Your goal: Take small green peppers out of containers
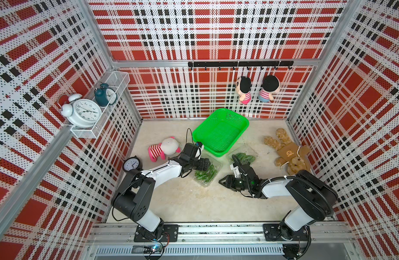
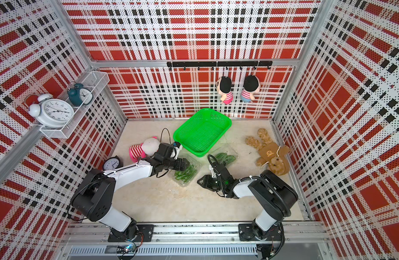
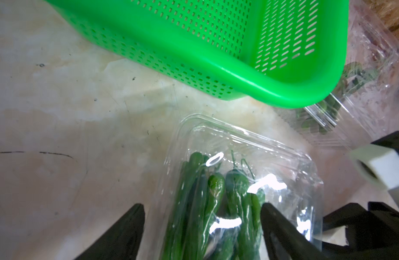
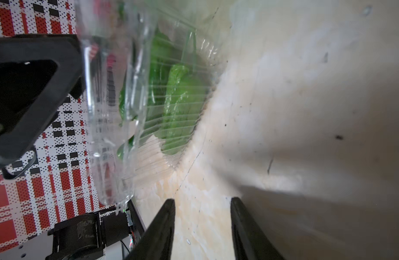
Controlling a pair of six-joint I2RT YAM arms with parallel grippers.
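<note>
A clear plastic container (image 3: 240,125) with several long green peppers (image 3: 214,186) lies on the table in front of the basket. My left gripper is over it, fingers apart, one on either side of the peppers; whether they touch the plastic is unclear. To the container's right is my right gripper, low over the table. Its fingers (image 4: 164,225) have a narrow gap between them, where only tabletop shows; clear plastic there would be hard to make out. Farther right, a second clear container (image 1: 245,155) with green contents is partly hidden by the right arm.
An empty green basket (image 1: 221,132) stands just behind the containers. On the left are a striped plush toy (image 1: 162,149) and a black clock (image 1: 132,163); a brown teddy bear (image 1: 292,153) lies at right. The table's front is clear.
</note>
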